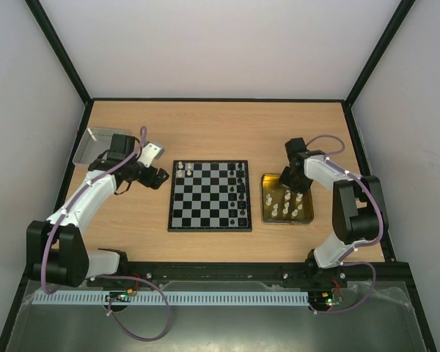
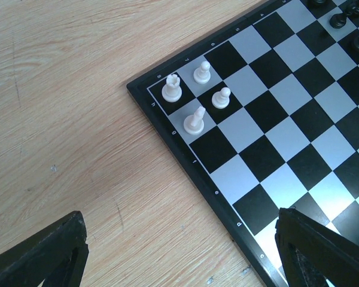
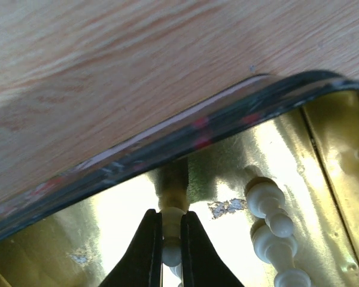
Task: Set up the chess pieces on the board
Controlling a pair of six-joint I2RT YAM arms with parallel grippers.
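Note:
Four corner squares aside, the chessboard [image 1: 207,229] carries black pieces [image 1: 242,196] along its right side. At its far left corner stand a white rook [image 2: 172,89], two white pawns [image 2: 221,98] and a taller white piece [image 2: 194,121]. Inside the gold tray [image 1: 265,218], my right gripper is shut on a white pawn [image 3: 172,254] close to the tray wall. Other white pieces [image 3: 267,206] stand to the right of it. Left of the board, my left gripper is open and empty.
The tray's dark raised rim [image 3: 161,155] runs close beside my right gripper. A clear container [image 1: 81,150] stands at the back left, partly behind the left arm. The wooden table [image 1: 220,125] behind the board is bare.

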